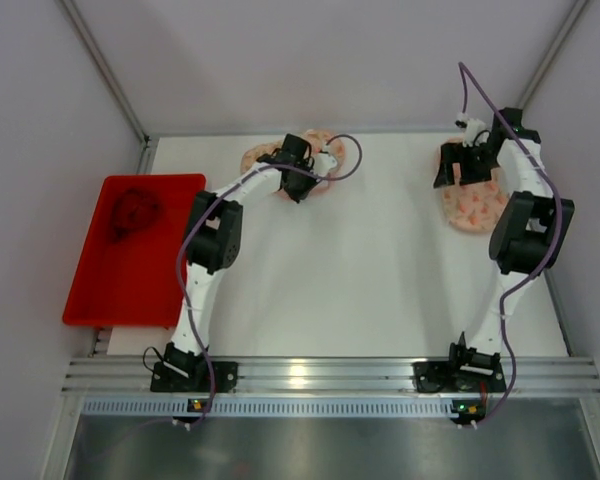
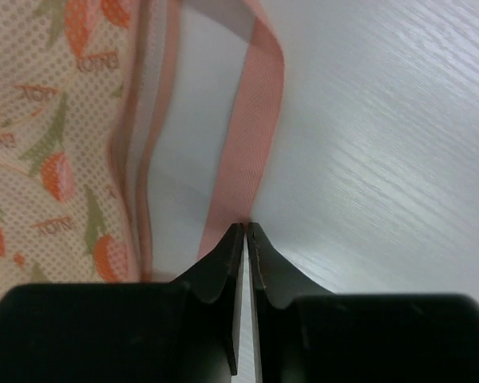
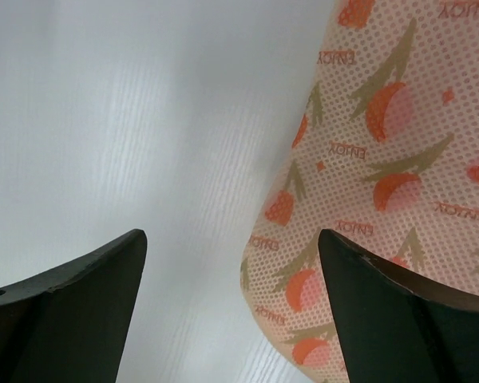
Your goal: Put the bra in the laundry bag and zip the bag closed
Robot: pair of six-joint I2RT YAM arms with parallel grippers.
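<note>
A peach strawberry-print fabric piece [image 1: 255, 155] lies at the back centre; in the left wrist view it shows printed cloth [image 2: 56, 175] with pink bands [image 2: 247, 120]. My left gripper is over a pink band there, fingertips close together; whether they grip it I cannot tell. A second printed piece [image 1: 475, 208] lies at the back right. My right gripper is open above it, its left edge between the fingers, nothing held. I cannot tell from these views what either piece is.
A red bin [image 1: 110, 280] with a dark red item [image 1: 135, 208] inside stands at the left. The middle of the white table [image 1: 340, 280] is clear. Grey walls border the back and sides.
</note>
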